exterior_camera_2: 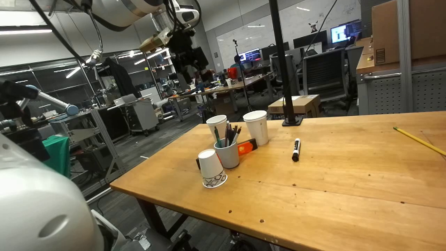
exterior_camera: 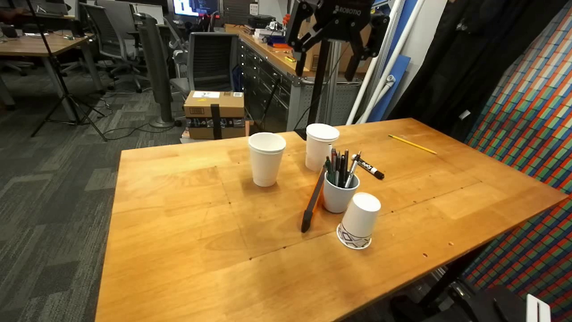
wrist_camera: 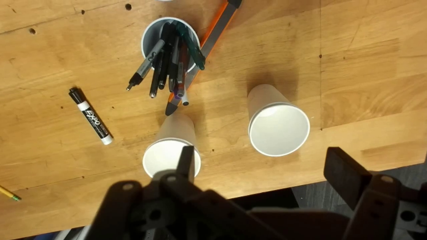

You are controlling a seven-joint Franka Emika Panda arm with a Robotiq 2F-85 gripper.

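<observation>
High above the table, my gripper [exterior_camera: 327,74] hangs open and empty, its two fingers wide apart. Two white cups stand upright near the far edge: the left cup [exterior_camera: 265,166] and the right cup [exterior_camera: 320,153]. In the wrist view the fingers [wrist_camera: 347,176] spread on either side, one partly covering a cup [wrist_camera: 168,158]. The other cup [wrist_camera: 279,130] shows between them, well below. A small cup of pens [exterior_camera: 338,198] stands closer to the middle. Beside it is an upside-down patterned cup [exterior_camera: 360,217]. An orange and black tool [exterior_camera: 313,201] lies against the pen cup's side.
A black Expo marker [exterior_camera: 370,167] lies behind the pen cup, and a yellow pencil [exterior_camera: 413,144] rests near the far right corner. A black post [exterior_camera_2: 284,62] rises at the table's back edge. The left and front of the table are clear.
</observation>
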